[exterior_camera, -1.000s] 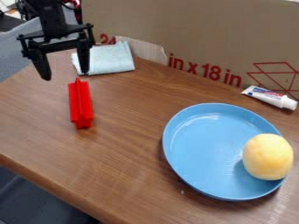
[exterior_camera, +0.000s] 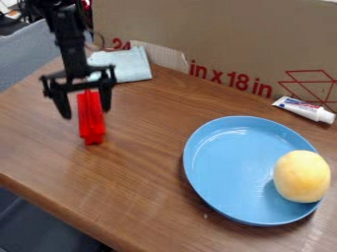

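Note:
My black gripper is lowered over a red elongated object lying lengthwise on the wooden table. Its fingers are spread open, one on either side of the upper part of the red object; motion blur hides whether they touch it.
A blue plate holding a pale yellow round object is at the right. A toothpaste tube lies at the back right, a folded light cloth at the back left, before a cardboard box. The table's middle is clear.
The gripper has come down from above and behind the red object to around its upper part. The other things have not moved.

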